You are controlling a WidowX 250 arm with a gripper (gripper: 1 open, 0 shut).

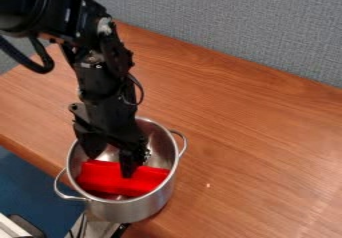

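Observation:
A steel pot [159,198] with two side handles stands at the near left edge of the wooden table. A red rectangular block [146,184] lies across the inside of it. My black gripper [110,155] reaches down into the pot just over the red object, its fingers apart, one at the left and one at the right. Whether the fingertips touch the red object is hard to tell.
The wooden table [254,132] is clear to the right and behind the pot. A grey partition runs along the back. Blue floor and a pale structure show at the lower left, below the table edge.

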